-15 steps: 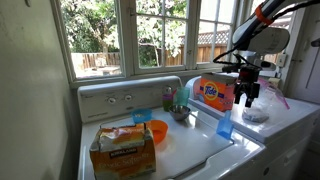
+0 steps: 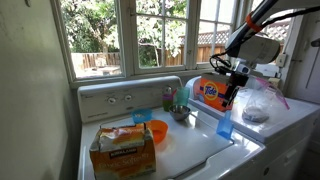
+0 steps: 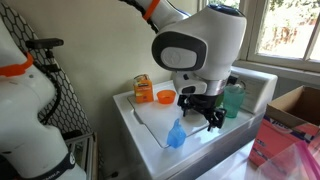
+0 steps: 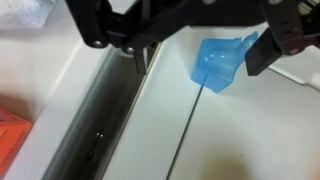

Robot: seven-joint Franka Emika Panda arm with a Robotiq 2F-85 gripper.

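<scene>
A translucent light-blue cup (image 2: 224, 125) stands near the front edge of the white washer top (image 2: 190, 148). Just above and behind it in exterior view 1 hangs my gripper (image 2: 229, 103), its fingers apart and empty. From the other side, the blue cup (image 3: 177, 134) appears in front of and below the open gripper (image 3: 198, 113). In the wrist view the blue cup (image 4: 218, 63) shows between the spread fingertips, closer to the right finger (image 4: 268, 52), with its handle or lip toward that finger. Contact between finger and cup cannot be made out.
An orange Tide box (image 2: 210, 91) stands behind the gripper. A clear plastic bag (image 2: 262, 104) lies to the right. Across the washer are a metal bowl (image 2: 180, 113), an orange bowl (image 2: 157, 130), a blue bowl (image 2: 141, 116) and a Kirkland bag (image 2: 122, 152). The washer's middle is bare.
My gripper has moved left in exterior view 1, from over the plastic bag to near the blue cup, now in front of the Tide box. The cup has stayed put.
</scene>
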